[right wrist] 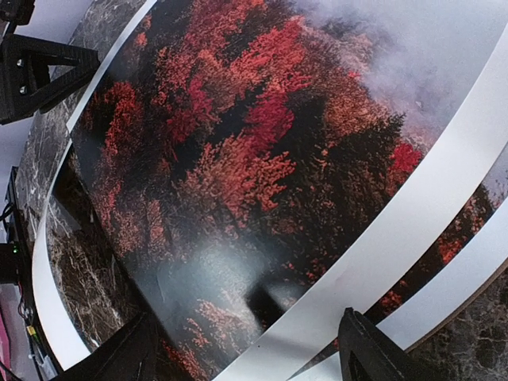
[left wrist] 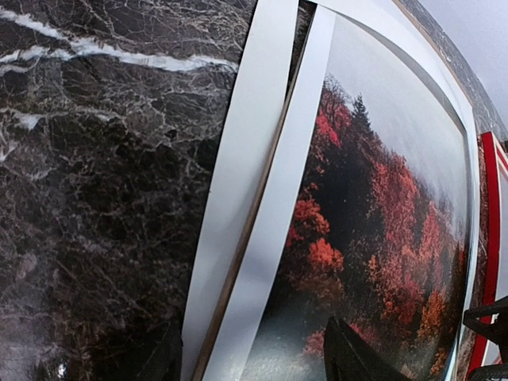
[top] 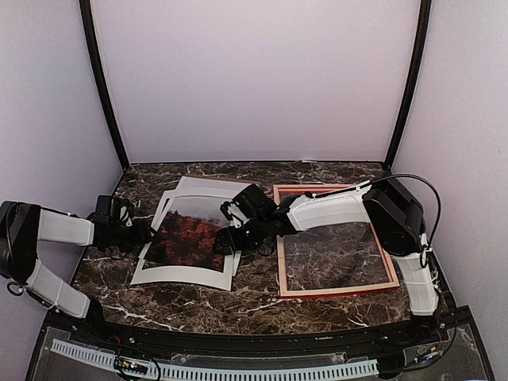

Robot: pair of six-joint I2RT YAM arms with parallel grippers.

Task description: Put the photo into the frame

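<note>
The photo, red autumn trees inside a white border, lies under a loose white mat frame on the marble table. My left gripper is at the stack's left edge; in the left wrist view its fingertips straddle the white borders, part open. My right gripper is over the photo's right side; in the right wrist view its fingertips reach across the white border, part open. Whether either touches paper is unclear. The wooden frame with red edges lies to the right, partly under my right arm.
Bare marble table shows in front of the stack and at the back. Walls surround the table on the left, back and right, with a dark rail along the front edge.
</note>
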